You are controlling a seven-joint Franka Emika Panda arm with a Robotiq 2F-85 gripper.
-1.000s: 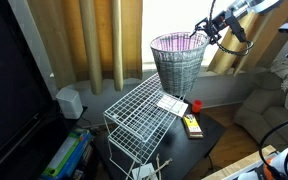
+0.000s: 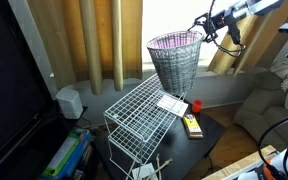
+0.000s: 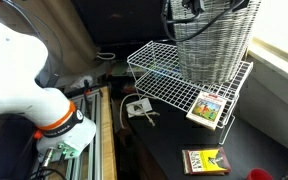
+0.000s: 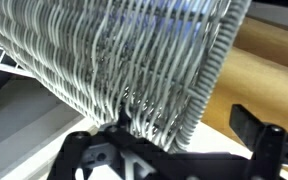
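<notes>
A tall grey woven basket (image 2: pixel 176 65) with a pinkish inside stands at the far end of the white wire rack (image 2: pixel 134 112). My gripper (image 2: pixel 206 30) is at the basket's right upper rim in exterior view 1. In the wrist view the woven wall (image 4: pixel 134 60) fills much of the picture, and its edge runs between the spread fingers. The gripper is open; whether a finger touches the weave cannot be told. Only part of the gripper shows at the top of exterior view 2, in front of the basket (image 3: pixel 212 45).
A white card or booklet (image 2: pixel 172 104) lies on the rack. Beside it on the dark table are a red cup (image 2: pixel 197 106) and a yellow-red box (image 2: pixel 192 126). Curtains and a window stand behind the basket. Cables and a white plug (image 3: pixel 139 106) lie near the rack.
The basket's top has shifted slightly to the left, and the gripper at its rim has moved a little left as well. The rack and the things on the table are unchanged.
</notes>
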